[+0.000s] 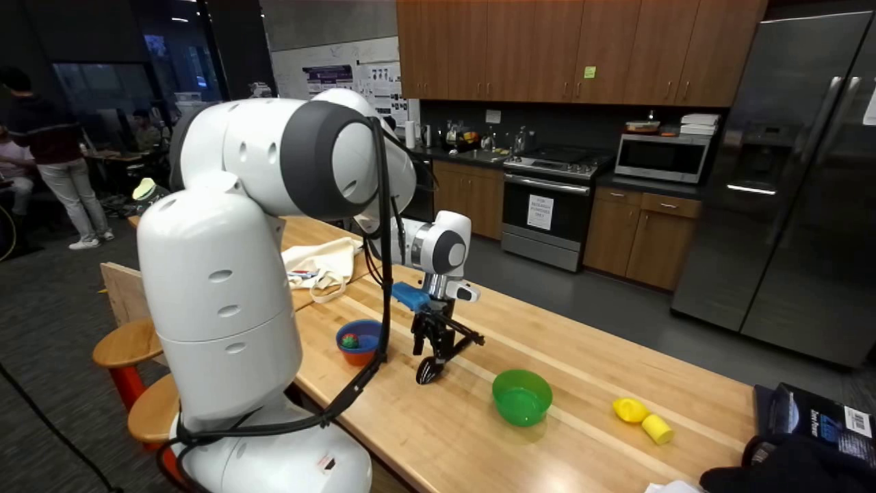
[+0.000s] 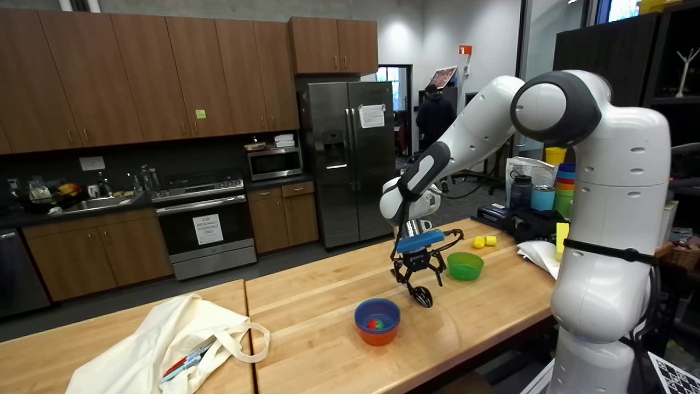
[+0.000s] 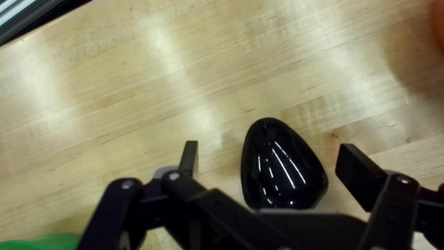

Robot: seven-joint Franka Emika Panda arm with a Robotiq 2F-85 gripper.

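Observation:
A glossy black, egg-like object (image 3: 281, 171) rests on the wooden table. In the wrist view it appears between the two spread fingers of my gripper, closer to the right finger and touching neither. Both exterior views show the object (image 1: 428, 370) just below the gripper (image 1: 435, 346), on the tabletop. From the second exterior side, my open gripper (image 2: 418, 278) hangs above the black object (image 2: 423, 297). Its lower end is partly hidden by gripper parts in the wrist view.
A blue-and-orange bowl (image 2: 377, 334) with a red-green item inside stands on one side. On the other is a green bowl (image 1: 522, 398), with a yellow lemon-like item (image 1: 629, 409) and a yellow cylinder (image 1: 658, 428) beyond. A cloth bag (image 2: 154, 345) lies farther off.

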